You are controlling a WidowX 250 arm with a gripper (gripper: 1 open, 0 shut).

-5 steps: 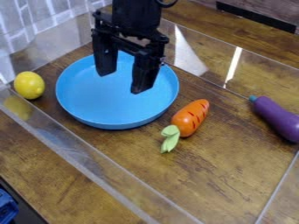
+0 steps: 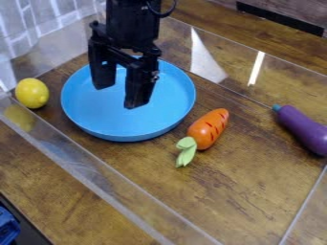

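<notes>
My black gripper (image 2: 122, 75) hangs over the blue plate (image 2: 128, 122), its fingers open and pointing down, nothing seen between them. A yellow lemon-like item (image 2: 32, 93) lies just left of the plate. An orange carrot (image 2: 208, 129) with a pale green top lies to the right of the plate. A purple eggplant (image 2: 301, 130) lies at the far right. The arm hides the back part of the plate.
A wooden table (image 2: 192, 201) carries everything, with bare room at the front and back right. A small blue object (image 2: 10, 230) sits at the bottom left corner, partly out of view.
My gripper has moved leftward over the plate. The plate, lemon, carrot and eggplant look unmoved.
</notes>
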